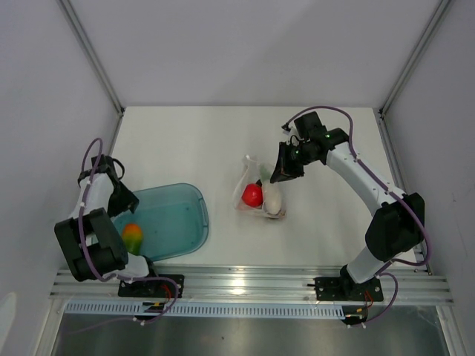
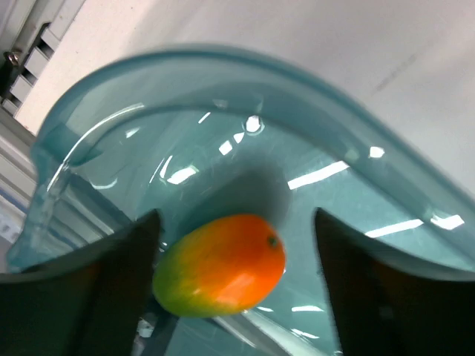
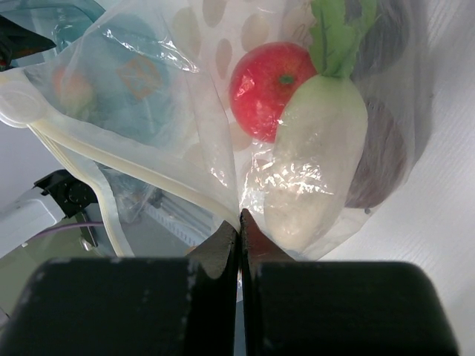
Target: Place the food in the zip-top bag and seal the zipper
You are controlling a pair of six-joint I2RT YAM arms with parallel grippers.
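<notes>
An orange-green mango lies in the teal bin at the left of the table. My left gripper stands open over the bin, its blurred fingers apart with the mango showing below and between them. Near the middle of the table is the clear zip top bag, its mouth spread apart. Inside it I see a red apple, a pale radish-like vegetable with green leaves, and dark purple food. My right gripper is shut on the bag's zipper edge.
The bin's raised rim curves round the left gripper. Bare white table spreads behind the bin and bag. A metal rail runs along the front edge, and walls stand on both sides.
</notes>
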